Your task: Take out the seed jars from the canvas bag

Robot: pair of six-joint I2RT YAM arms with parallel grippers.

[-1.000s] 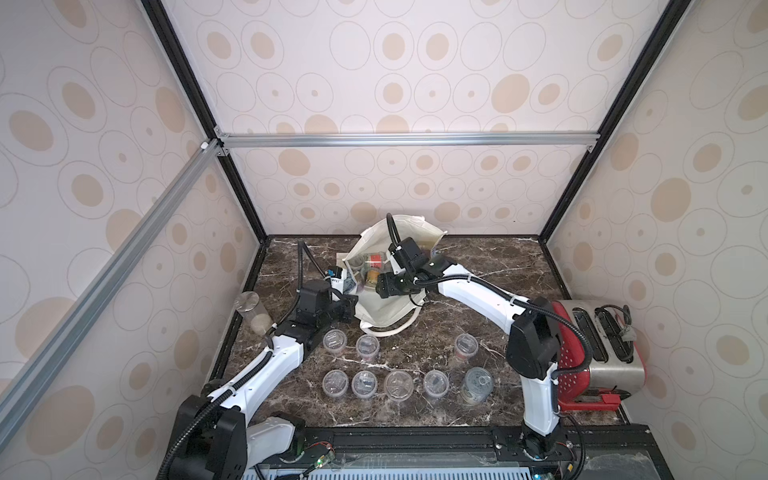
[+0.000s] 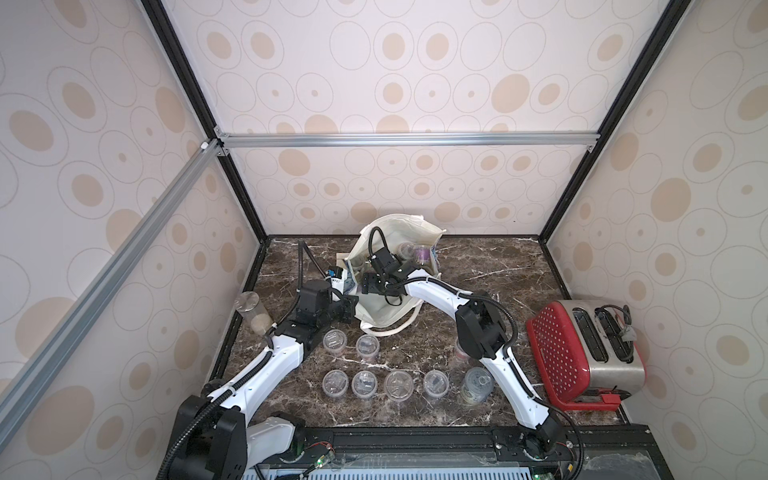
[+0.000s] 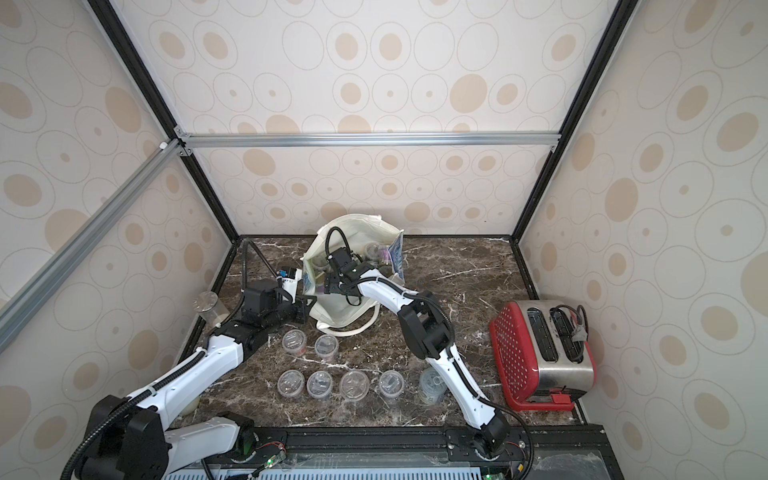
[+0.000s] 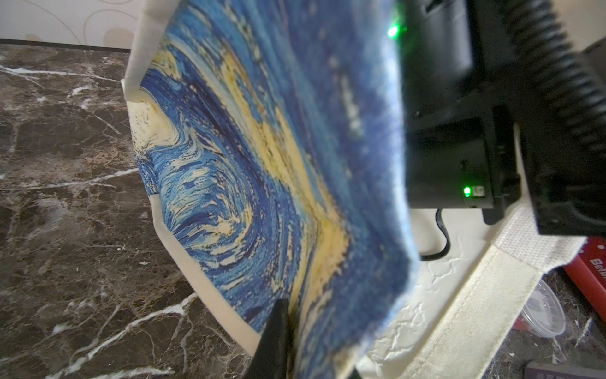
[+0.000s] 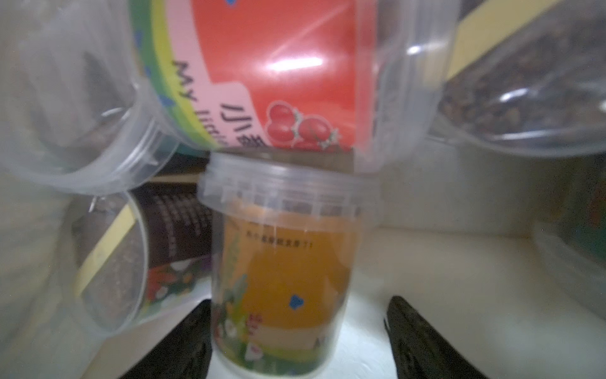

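Note:
The cream canvas bag point(image 2: 404, 228) lies open at the back centre, its printed side point(image 4: 208, 189) gripped by my left gripper, which is shut on it. My right gripper is inside the bag, open around an upright orange-labelled seed jar point(image 5: 281, 278); whether the fingers touch it is unclear. A red-labelled jar point(image 5: 252, 69) lies above it, a dark-labelled jar point(image 5: 170, 246) on its side to the left, and other clear jars crowd the upper corners of the right wrist view.
Several lidded jars point(image 2: 397, 384) stand in the front area of the marble table point(image 2: 496, 264). Another jar point(image 2: 253, 310) stands at far left. A red toaster point(image 2: 588, 352) occupies the right side, with free table behind it.
My right arm has swung leftward, moving its gripper deeper into the bag and left, over where the orange and red jars showed. The left arm has stayed put.

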